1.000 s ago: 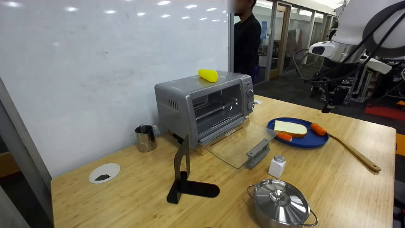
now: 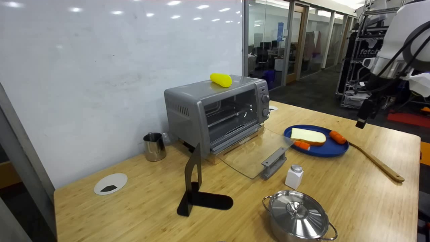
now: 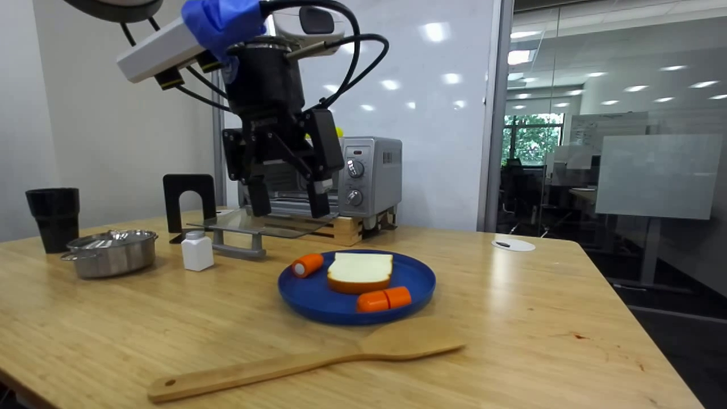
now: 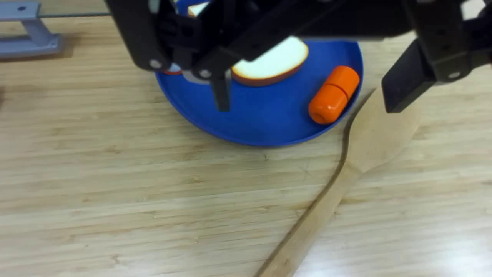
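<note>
My gripper (image 3: 287, 207) hangs in the air with its fingers spread and nothing between them. In the wrist view, the blue plate (image 4: 258, 131) and the wooden spatula (image 4: 376, 134) lie below it. On the plate rest a slice of bread (image 3: 361, 268) and orange carrot pieces (image 3: 384, 299), one on each side of the bread. The spatula lies flat on the table beside the plate. Behind is a grey toaster oven (image 2: 185, 109), its glass door (image 2: 258, 151) lowered and its inside showing no food. A yellow object (image 2: 221, 80) lies on the oven's top.
A white shaker (image 2: 294, 176) and a lidded steel pot (image 2: 298, 215) stand in front of the oven door. Left of it are a black bookend (image 2: 209, 200) and a metal pitcher (image 2: 154, 147). A black cup (image 3: 54, 219) stands beyond the pot. Bare table lies right of the plate in exterior view 2.
In exterior view 1 my arm and gripper have shifted right and turned. The person behind the glass has left the view. The objects on the table have stayed put.
</note>
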